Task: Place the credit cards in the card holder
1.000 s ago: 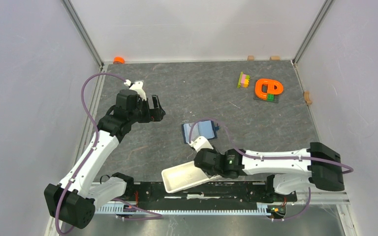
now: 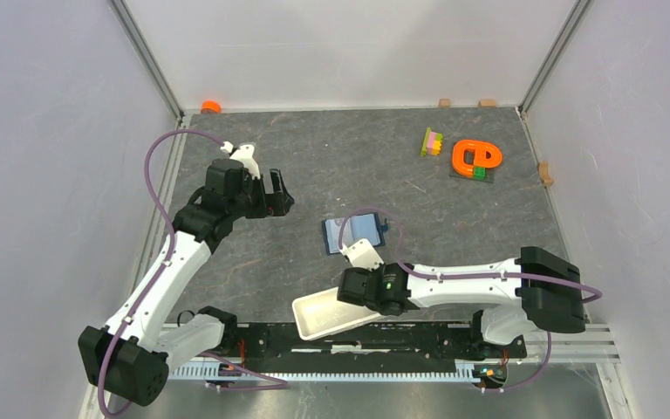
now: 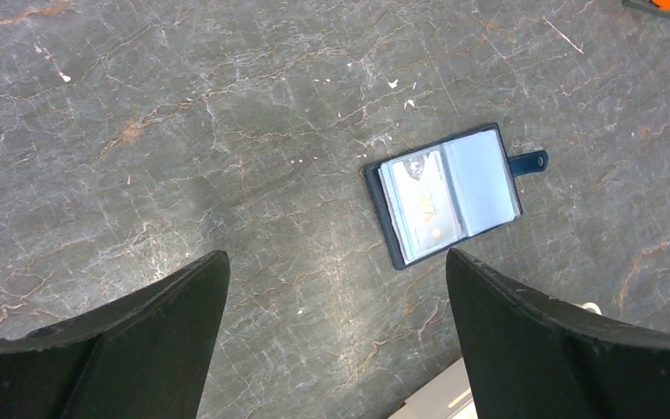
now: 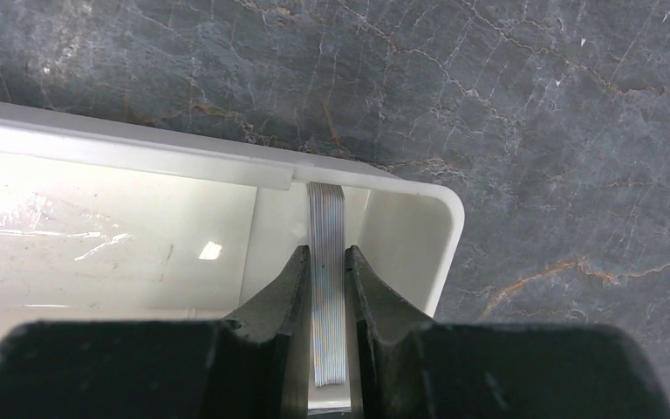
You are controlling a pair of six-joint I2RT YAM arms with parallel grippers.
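Note:
A stack of cards (image 4: 326,214), seen edge-on as thin stripes, stands inside the white tray (image 4: 401,249) near its end wall. My right gripper is shut on that stack, one finger pressing each side. In the top view the right arm covers the fingers and the cards. The card holder (image 3: 486,183) lies spread on the table, dark-edged with pale pages and a strap on its right. Its left page carries a faint print. Open and empty, my left gripper hangs to the left of the holder, apart from it.
In the top view the tray (image 2: 307,325) sits at the table's front edge, just below the holder. Far right are an orange toy piece (image 2: 476,155) and a small block toy (image 2: 433,142). The back middle of the table is bare.
The right arm has shifted left at its elbow and turned slightly. The white tray stands a little further right than before. The left arm is practically where it was.

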